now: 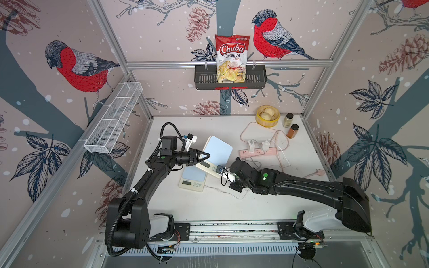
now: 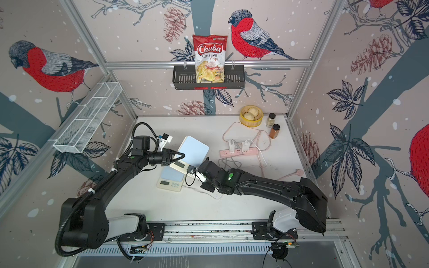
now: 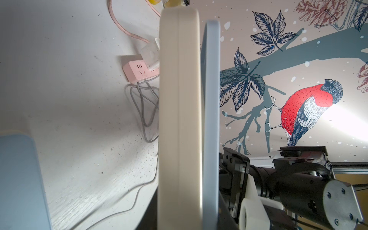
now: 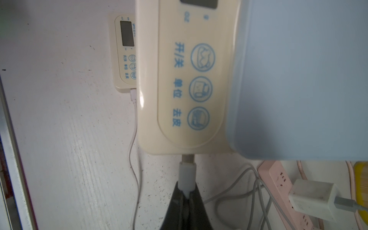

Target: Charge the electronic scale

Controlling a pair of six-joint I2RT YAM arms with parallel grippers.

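A cream scale with a blue plate [image 1: 217,152] hangs tilted above the table, my left gripper [image 1: 204,157] shut on it. Edge-on, its cream body [image 3: 179,115] fills the middle of the left wrist view. My right gripper is shut on the thin cable behind a light grey charging plug [image 4: 187,176] just off the scale's short edge. The plug's metal tip meets that edge near the button panel [image 4: 191,92], with some metal still showing; how deep it sits I cannot tell. Under the held scale, a second scale [image 1: 192,184] lies on the table with a white cable [image 4: 130,153] at its edge.
A pink power strip [image 1: 259,152] with white chargers [image 4: 312,197] and loose grey cable [image 3: 143,111] lies to the right. Behind it stand a yellow basket [image 1: 275,121] and two jars [image 1: 292,130]. The table's front part is clear.
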